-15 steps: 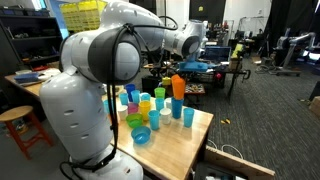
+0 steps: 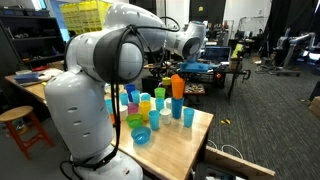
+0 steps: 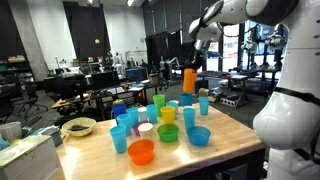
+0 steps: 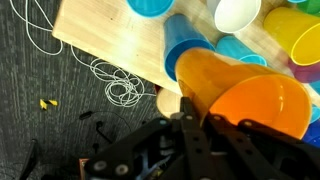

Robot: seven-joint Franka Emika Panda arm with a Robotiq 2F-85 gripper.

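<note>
An orange cup (image 4: 205,72) is gripped at its rim by my gripper, which is shut on it; the cup's open mouth faces the camera in the wrist view. Directly below the orange cup (image 2: 178,87) stands a blue cup (image 2: 177,108) on the table. In the second exterior view the orange cup (image 3: 189,80) again lines up above a blue cup (image 3: 187,99). Whether the orange cup's lower end touches or sits inside the blue cup (image 4: 181,37) cannot be made out. My fingertips are small and partly hidden in the exterior views.
Many coloured cups crowd the wooden table (image 2: 178,150), among them a teal cup (image 2: 188,117), a blue bowl (image 3: 198,136), a green bowl (image 3: 168,133) and an orange bowl (image 3: 141,152). Bare wood shows toward the front edge. A white cable (image 4: 122,88) lies beyond the table's side.
</note>
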